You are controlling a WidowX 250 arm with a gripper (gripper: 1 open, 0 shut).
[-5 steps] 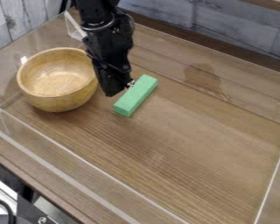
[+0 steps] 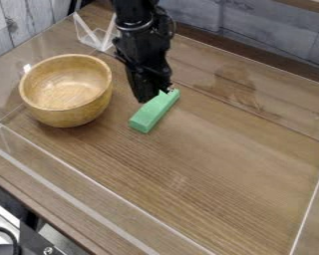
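My black gripper (image 2: pixel 141 80) hangs over the table, just above the upper end of a green rectangular block (image 2: pixel 155 111), which lies flat at a slant. A wooden bowl (image 2: pixel 65 95) sits to the left of both. The fingertips are small and dark, and I see nothing held between them.
The wooden table (image 2: pixel 215 179) is clear to the right and in front of the block. Its left edge runs near the bowl, with cables beside it at the lower left. The far edge is at the top right.
My gripper has moved to the right and slightly toward the back of the table, away from the bowl's side. The bowl and green block have stayed in place.
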